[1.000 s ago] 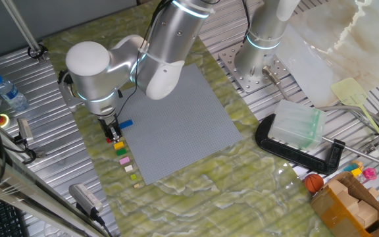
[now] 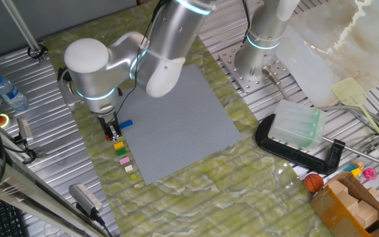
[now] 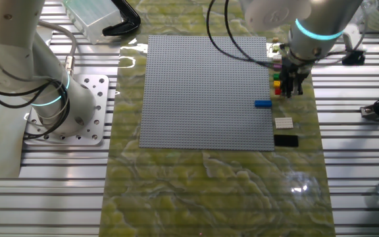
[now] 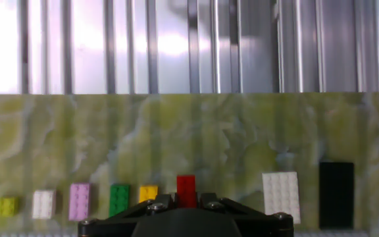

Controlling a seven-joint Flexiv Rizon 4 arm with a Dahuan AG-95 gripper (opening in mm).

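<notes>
A red brick lies between my gripper's two fingers in the wrist view, its far end sticking out past them. The fingers stand close along both its sides; whether they press on it cannot be told. In exterior view 1 my gripper is low over the end of the brick row, and a bit of the red brick shows beside it. The yellow brick and the green brick lie just to the left in the wrist view. A blue brick sits at the edge of the grey baseplate.
Pink, white and lime bricks continue the row. On the other side lie a wide white brick and a black brick. Most of the baseplate is bare. A black clamp and a plastic box stand beyond it.
The arm has shifted very slightly over the last second. The bricks show no visible movement.
</notes>
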